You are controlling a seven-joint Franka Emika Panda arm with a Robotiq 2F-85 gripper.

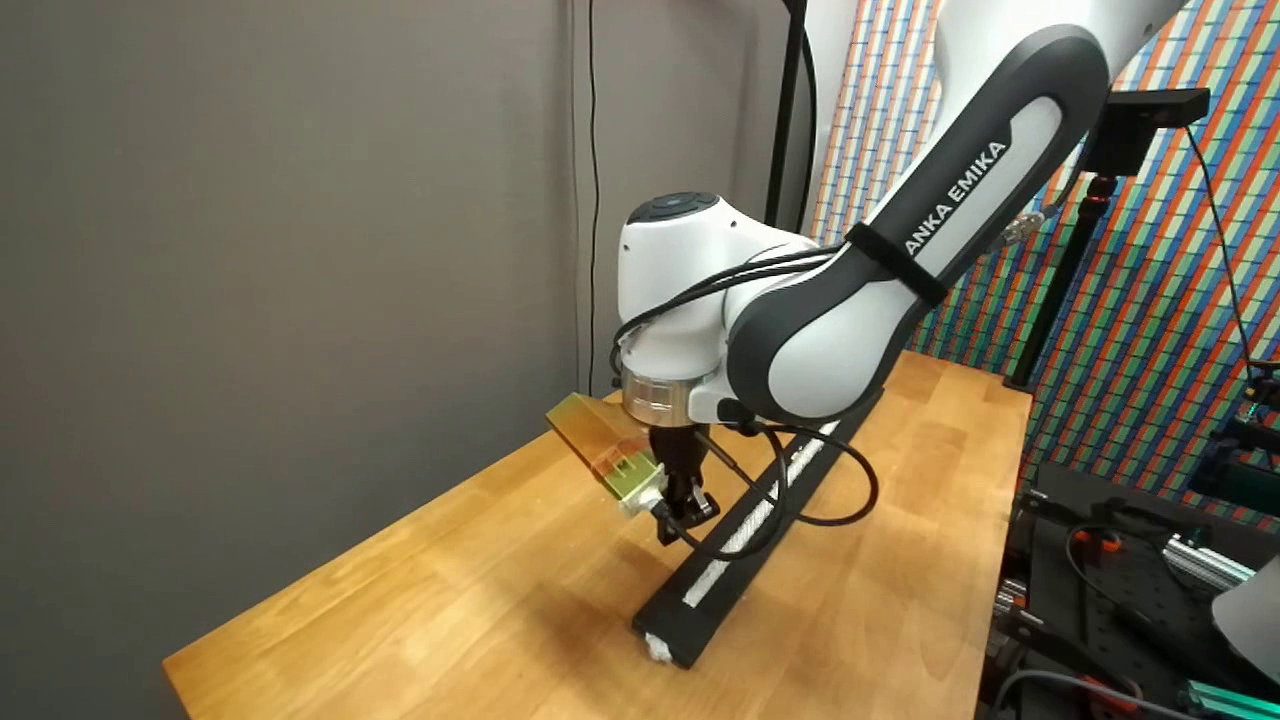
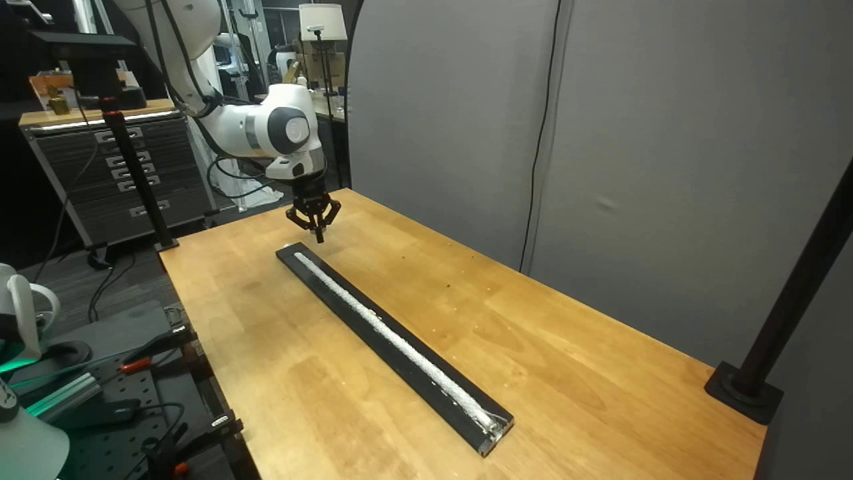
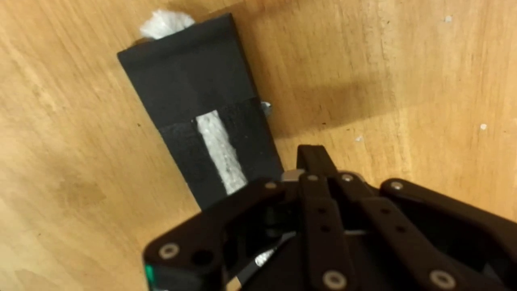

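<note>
A long black strip lies on the wooden table, with a white fibrous cord running along its middle. In the wrist view the strip's end is bare black, and the cord shows through a narrow slot. A fluffy white tuft sticks out past that end. My gripper is shut, with nothing visible between its fingers. Pointing down, the gripper hovers above the table near the strip's far end in exterior view 2. Exterior view 1 also has the gripper beside the strip, above the wood.
Small white specks dot the wood. A grey wall borders one long side of the table. A black stand base occupies one corner. Bare tabletop lies on both sides of the strip.
</note>
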